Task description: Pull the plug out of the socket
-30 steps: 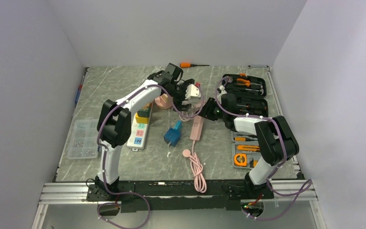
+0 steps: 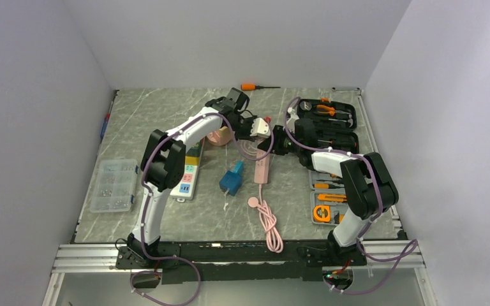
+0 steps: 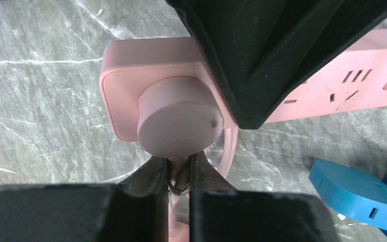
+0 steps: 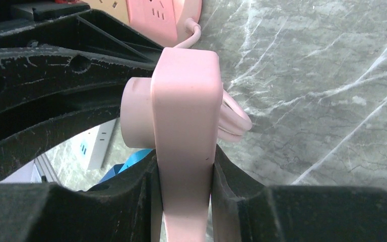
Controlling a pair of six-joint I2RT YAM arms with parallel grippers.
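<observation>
The pink power strip (image 2: pixel 262 167) lies lengthwise in the middle of the table in the top view. My right gripper is shut on the strip's body, which rises between its fingers in the right wrist view. A round pale-pink plug (image 3: pixel 181 118) sits on the strip's socket face near one end. At the plug's cord side my left gripper is shut on its narrow neck. From the right wrist view the plug lies against the strip's side, and any small gap there cannot be made out.
A blue adapter (image 2: pixel 231 182) lies left of the strip. Farther left stand a white power strip (image 2: pixel 185 183) and a clear parts box (image 2: pixel 114 185). An open tool case (image 2: pixel 327 115) fills the right side. The strip's coiled pink cord (image 2: pixel 272 233) reaches the front edge.
The strip has turned slightly, and its coiled cord has shifted right and a little away from the front edge. My left arm has moved slightly right; the right gripper has shifted a little left.
</observation>
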